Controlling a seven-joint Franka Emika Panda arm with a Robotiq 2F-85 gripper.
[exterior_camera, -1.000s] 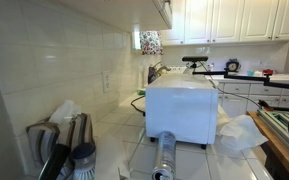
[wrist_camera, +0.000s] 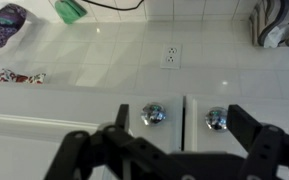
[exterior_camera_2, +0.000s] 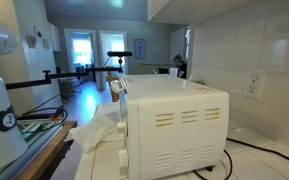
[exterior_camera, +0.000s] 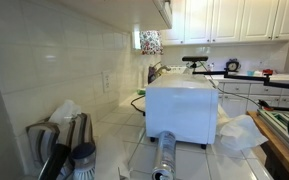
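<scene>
In the wrist view my gripper stands open, its dark fingers point(wrist_camera: 246, 128) wide apart with nothing between them. Beyond them are pale cabinet doors point(wrist_camera: 84, 112) with two shiny knobs, the left knob point(wrist_camera: 154, 113) and the right knob point(wrist_camera: 217, 119). Neither exterior view shows the gripper clearly. A white microwave-like box point(exterior_camera: 179, 112) sits on the tiled counter; its vented back point(exterior_camera_2: 174, 130) faces exterior view 2. In front of it lies a shiny silver cylinder point(exterior_camera: 165, 157).
A dark-handled brush point(exterior_camera: 84, 160) and a striped bundle point(exterior_camera: 56, 135) stand by the wall. Crumpled white plastic point(exterior_camera: 241, 134) lies right of the box. Black cables run behind it point(exterior_camera_2: 264, 148). A wall outlet point(wrist_camera: 171, 56) is on the tiles. A pale, rounded machine part point(exterior_camera_2: 2, 125) fills the left edge.
</scene>
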